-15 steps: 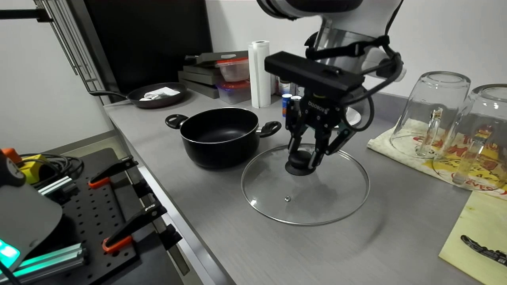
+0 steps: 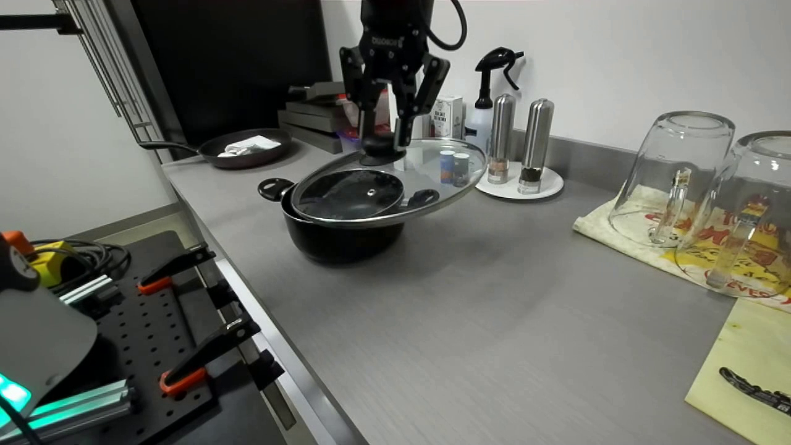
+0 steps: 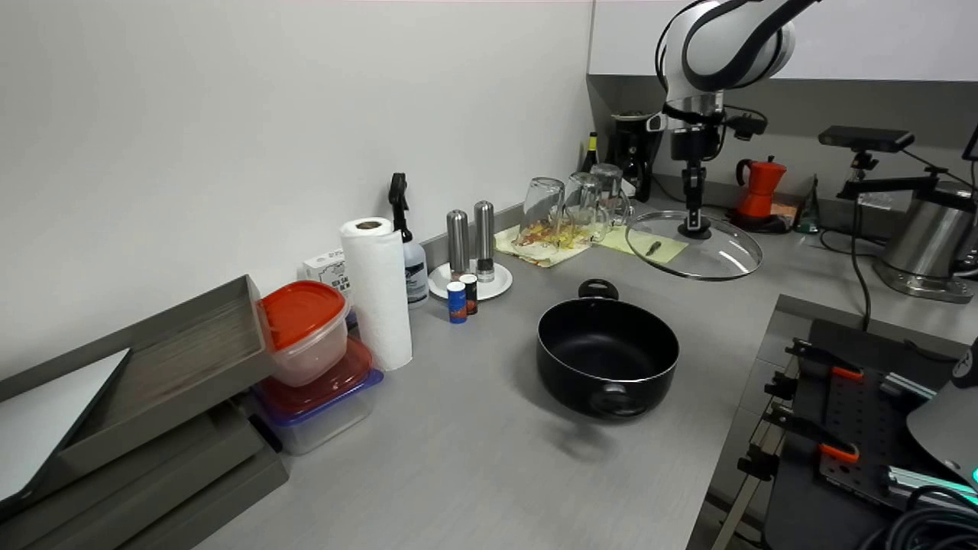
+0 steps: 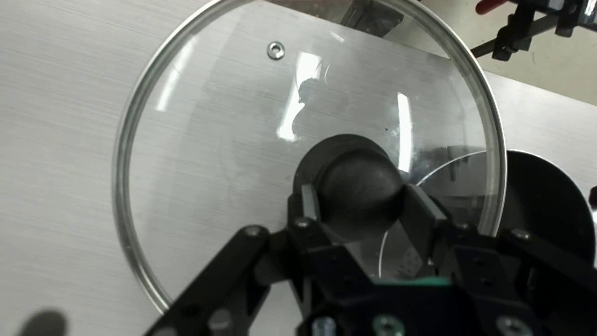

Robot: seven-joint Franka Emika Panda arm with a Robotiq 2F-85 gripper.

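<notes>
A clear glass lid (image 2: 445,189) with a metal rim and black knob (image 4: 361,193) hangs in the air. My gripper (image 2: 382,144) is shut on that knob, one finger on each side, as the wrist view shows. The lid is slightly tilted. On the counter stands a black two-handled pot (image 3: 607,353), uncovered and empty inside. In exterior view 2 the lid (image 3: 724,261) is higher than the pot and to its right. From the wrist, only the lid's right part overlaps the pot (image 4: 551,207); much of the pot is hidden.
Salt and pepper mills (image 3: 484,240) on a white plate, a paper towel roll (image 3: 380,298) and plastic containers (image 3: 307,334) line the wall. Upturned glass mugs (image 2: 671,178) stand on a cloth. A frying pan (image 2: 245,152) sits at the far end. The front counter is clear.
In exterior view 1, my gripper and the lid have risen and shifted left and away, from low over the counter beside the pot to above it. The pot has not moved.
</notes>
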